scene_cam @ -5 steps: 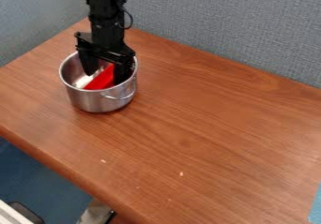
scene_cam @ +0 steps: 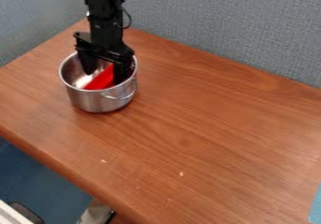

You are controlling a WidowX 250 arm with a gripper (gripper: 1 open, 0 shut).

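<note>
A silver metal pot (scene_cam: pixel 98 98) with a wire handle stands on the wooden table near its left side. A red object (scene_cam: pixel 100 78) lies tilted inside it, with something white beside it. The black gripper (scene_cam: pixel 103 59) reaches down from above into the top of the pot, over the red object; its fingertips are partly hidden, and whether they hold anything is unclear.
The wooden table (scene_cam: pixel 226 134) is bare to the right of the pot and in front of it. A grey textured wall stands behind, and the table's left edge runs down toward the bottom of the view.
The gripper has shifted very slightly over the pot; otherwise little differs.
</note>
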